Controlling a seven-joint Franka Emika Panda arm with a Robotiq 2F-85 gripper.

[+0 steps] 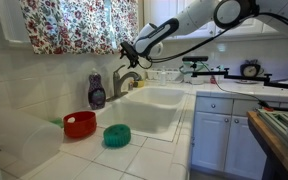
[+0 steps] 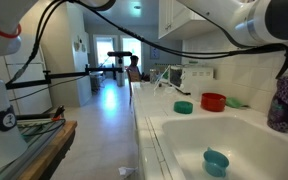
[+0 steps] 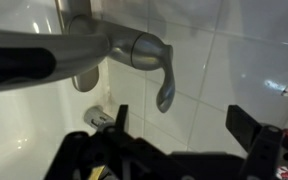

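My gripper is open above the sink's faucet, with nothing between its fingers. From the wrist view, the gripper's black fingers stand wide apart at the lower edge. Between them and slightly farther up is the faucet's metal lever handle, which points down in that picture against white tile. The faucet's thick spout fills the upper left there. The handle and the fingers look apart.
A white sink lies below, with a teal cup in it. On the counter stand a red bowl, a green round container and a dark soap bottle. A flowered curtain hangs close to the gripper.
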